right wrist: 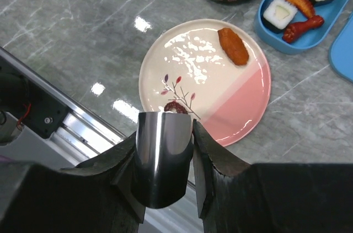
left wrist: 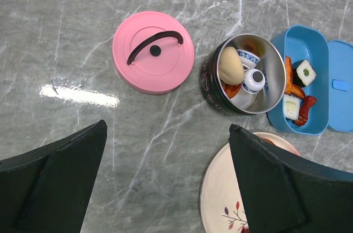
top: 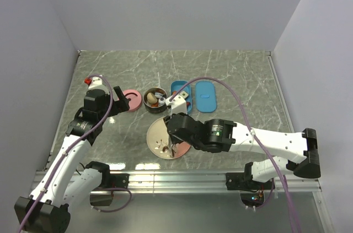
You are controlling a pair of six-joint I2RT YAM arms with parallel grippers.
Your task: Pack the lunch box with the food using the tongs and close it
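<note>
My right gripper is shut on a shiny metal utensil [right wrist: 163, 158], whose kind I cannot tell; it points down over the near part of the cream-and-pink plate [right wrist: 201, 84]. At its far end shows a small dark-red food piece [right wrist: 175, 107], mostly hidden. A fried brown piece [right wrist: 234, 47] lies at the plate's far side. The blue lunch box [left wrist: 315, 122] holds sushi pieces, a red drumstick and fried food. My left gripper stands open and empty above bare table, left of the plate.
Behind the plate, a dark round pot [left wrist: 214, 91] holds a potato-like item and small white-and-blue ware. To its left lies a pink lid [left wrist: 151, 73]; right of the box is a blue lid [top: 206, 97]. The table's far right is clear.
</note>
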